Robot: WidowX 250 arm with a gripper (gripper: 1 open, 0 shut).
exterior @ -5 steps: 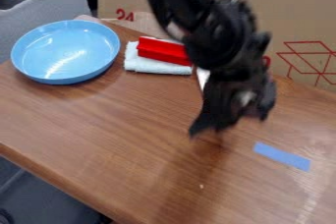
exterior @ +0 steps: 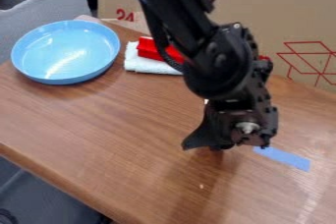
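Note:
My black gripper (exterior: 217, 141) is low over the wooden table (exterior: 105, 140), right of centre, fingertips pointing down and left, just left of a strip of blue tape (exterior: 282, 157). It looks shut, with nothing visible between its fingers, though the arm hides much of it. Behind the arm, a red object (exterior: 155, 47) lies on a folded white cloth (exterior: 144, 62), both partly hidden.
A light blue plate (exterior: 66, 51) sits at the back left beside a grey fabric item (exterior: 33, 12). A cardboard panel (exterior: 296, 22) stands along the back. The table's front left is clear, with its edge at lower left.
The arm and gripper have moved a little to the right and down since a second ago, when they were blurred. The other things look unmoved.

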